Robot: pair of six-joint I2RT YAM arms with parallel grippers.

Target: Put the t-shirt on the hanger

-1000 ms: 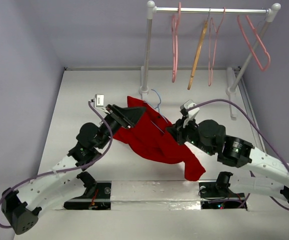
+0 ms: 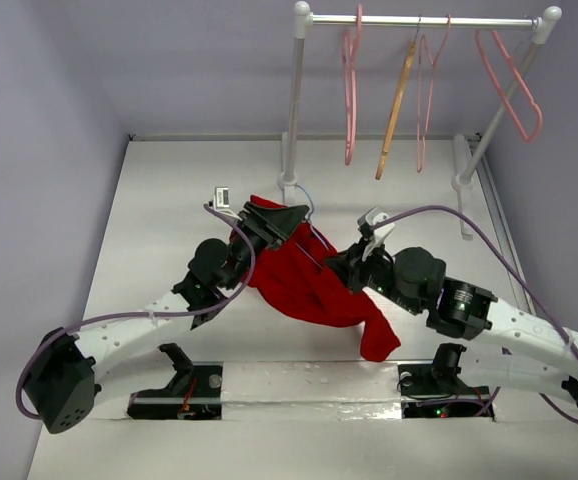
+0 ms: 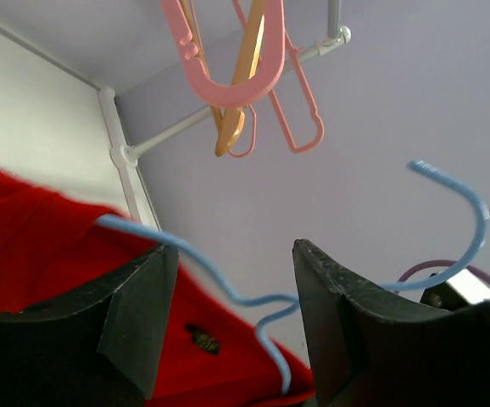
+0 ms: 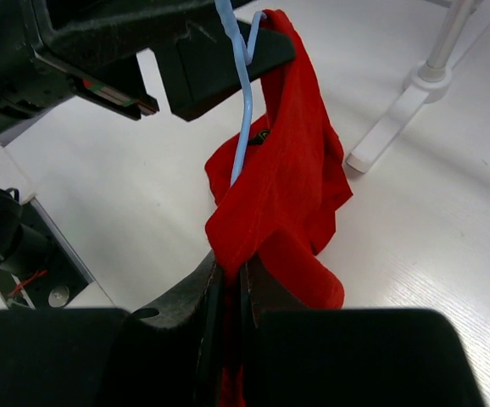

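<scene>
A red T-shirt (image 2: 309,290) with a blue hanger (image 2: 311,203) partly inside it is held up between both arms. My left gripper (image 2: 291,218) is part open at the hanger's upper end; in the left wrist view the blue hanger (image 3: 228,284) runs between and past its fingertips, the red cloth behind it. My right gripper (image 2: 334,262) is shut on the shirt; in the right wrist view the red fabric (image 4: 270,203) gathers between its fingers, with the hanger's bar running up from there.
A white rack (image 2: 449,22) stands at the back, with pink hangers (image 2: 350,100) and a wooden one (image 2: 399,100) hanging from it. Its post (image 2: 292,130) rises just behind the shirt. The white table (image 2: 149,190) is otherwise clear around the shirt.
My left gripper has moved rightward onto the upper end of the blue hanger and turned slightly. My right gripper has shifted slightly, still holding the shirt.
</scene>
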